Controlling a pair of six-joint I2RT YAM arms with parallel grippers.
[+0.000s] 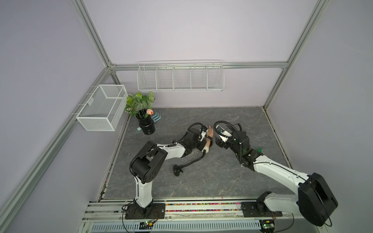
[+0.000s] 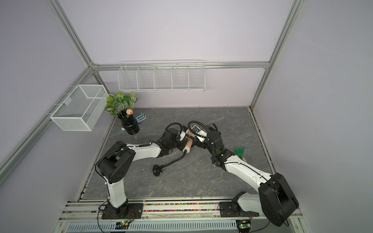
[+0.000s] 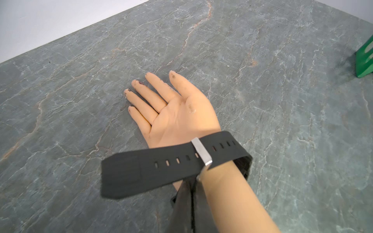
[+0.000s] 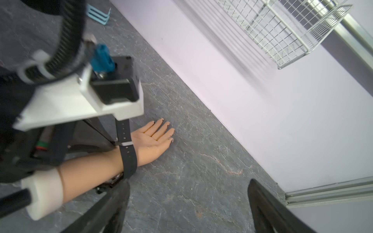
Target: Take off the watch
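In the left wrist view, a black watch strap [image 3: 145,167] runs around the wrist of a palm-up dummy hand [image 3: 180,116]. The strap passes through a silver buckle [image 3: 202,150], and its long free end sticks out to the left. My left gripper is shut, its fingertips right at the lower end of the buckle; whether they pinch its thin metal is hard to tell. Part of the watch face [image 4: 110,183] shows beneath the wrist in the right wrist view. My right gripper stands open and empty, off to the side of the hand.
A black bendable stand [image 1: 176,170] carries the forearm. A black vase [image 1: 146,125] with plants and a light-blue fork tool [image 1: 156,117] lie at back left. A green tool [image 2: 239,151] sits beside the right arm. Bare table [image 1: 217,174] spans the front middle.
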